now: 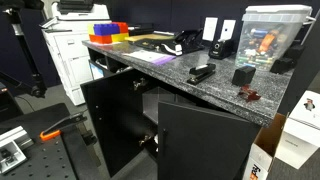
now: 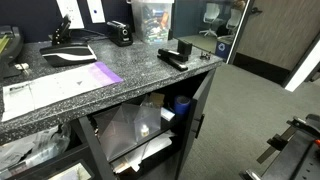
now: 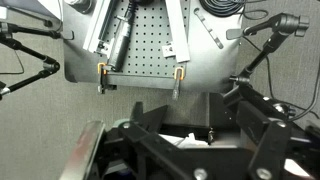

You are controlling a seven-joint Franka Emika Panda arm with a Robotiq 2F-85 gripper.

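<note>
In the wrist view my gripper stands open at the bottom, its dark fingers spread wide apart with nothing seen held between them. Below it is the robot's own perforated mount table (image 3: pixel 155 40), with light grey carpet past its edge. A black cabinet stands under the speckled counter (image 1: pixel 165 68). Its left door (image 1: pixel 112 112) is swung outward, and another black door panel (image 1: pixel 205 142) shows at the right. From the other side, one door (image 2: pixel 196 112) stands open beside shelves holding a clear bag (image 2: pixel 122 130) and a blue roll (image 2: pixel 182 104). The gripper cannot be made out in either exterior view.
On the counter are a stapler (image 1: pixel 201 73), a black block (image 1: pixel 243 76), a clear bin (image 1: pixel 268 38), a desk phone (image 1: pixel 184 42) and colored bricks (image 1: pixel 104 31). Orange-tipped clamps (image 3: pixel 180 74) line the mount table's edge. Open floor (image 2: pixel 240 115) lies right of the cabinet.
</note>
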